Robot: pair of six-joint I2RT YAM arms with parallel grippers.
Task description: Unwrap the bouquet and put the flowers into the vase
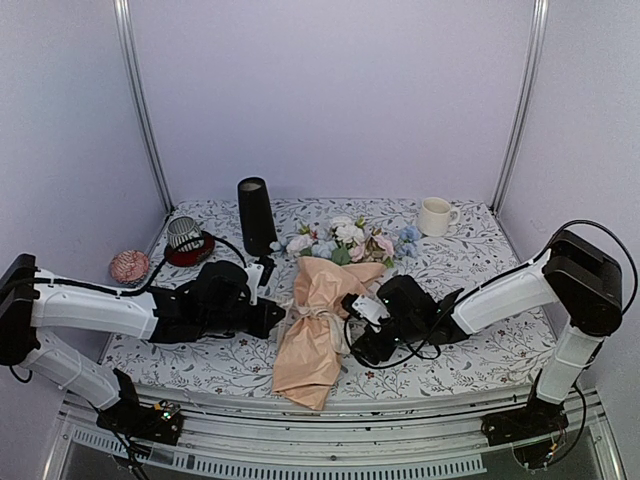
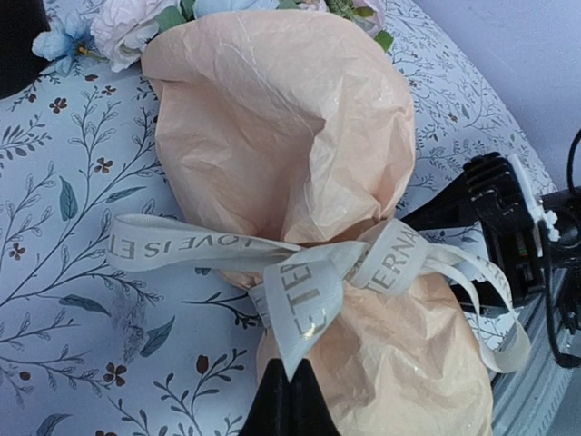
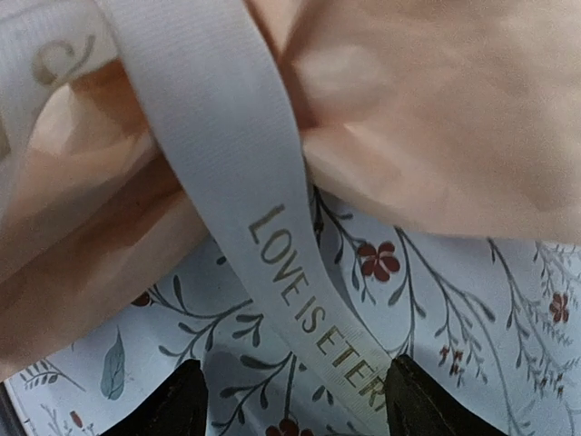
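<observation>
The flowers (image 1: 345, 238) lie on the table as a bouquet of pale pink, white and blue blooms, wrapped in peach paper (image 1: 318, 285). A white printed ribbon (image 2: 304, 295) is tied in a bow around the wrap. In the left wrist view, my left gripper is shut with the ribbon's pointed tail pinched at its fingertips. My right gripper stands open on the bouquet's right side, low beside the bow. Its other ribbon tail (image 3: 304, 291) runs down between the fingers, close to the right one. Upright behind the left arm is the tall black vase (image 1: 257, 215).
A white mug (image 1: 436, 216) stands at the back right. On the left are a striped cup (image 1: 184, 233), a dark red saucer (image 1: 190, 254) and a round pinkish item (image 1: 129, 266). Bare patterned tablecloth (image 1: 480, 360) lies at the front right.
</observation>
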